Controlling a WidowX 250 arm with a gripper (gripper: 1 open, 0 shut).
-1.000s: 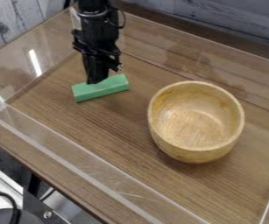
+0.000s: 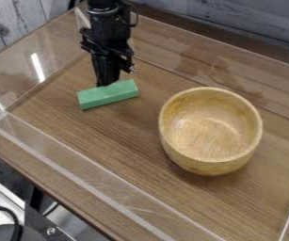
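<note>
A green rectangular block [image 2: 106,96] lies flat on the wooden table, left of centre in the camera view. Just above and behind it hangs my black gripper [image 2: 106,77], pointing down; it is shut, with nothing visible between its fingers. Whether its tips touch the block is hard to tell. A round wooden bowl [image 2: 211,122] sits to the right of the block.
The wooden table [image 2: 134,193] is clear in front and at the back right. Black cables [image 2: 1,215] lie at the lower left, off the table's left edge.
My gripper has risen very slightly over the last second. The block and bowl have not visibly moved.
</note>
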